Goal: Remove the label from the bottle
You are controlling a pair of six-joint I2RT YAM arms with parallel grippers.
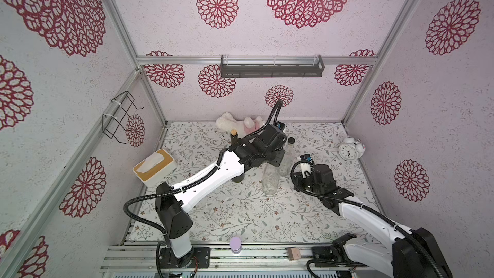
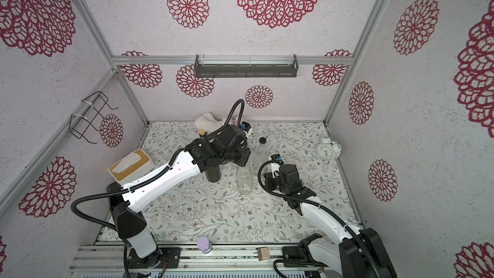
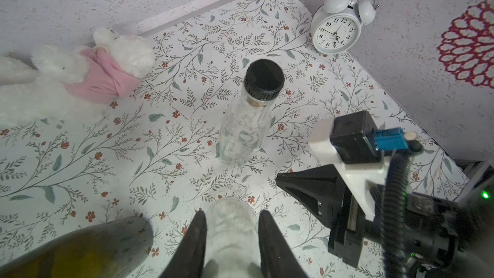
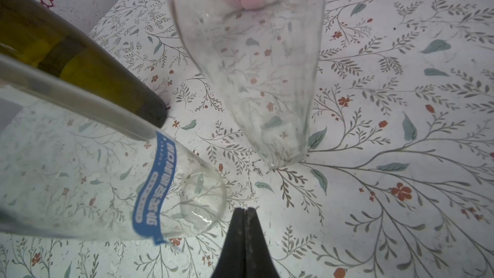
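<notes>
A clear bottle (image 1: 270,179) is held by its upper part in my left gripper, which is shut on it. In the right wrist view a blue label strip (image 4: 155,188) with white lettering wraps the lower side of this bottle, and a small lower corner of it hangs loose. My right gripper is shut, its fingertips just beyond the bottle's base and apart from the label. Nothing shows between its fingers.
Another clear bottle with a black cap (image 3: 263,79) stands close behind. A dark green bottle (image 4: 67,56) is left of the held one. Farther off are a white plush toy (image 3: 92,79), an alarm clock (image 3: 337,23) and a tissue box (image 1: 154,167). At the front edge of the table are a small purple object and a small wooden block.
</notes>
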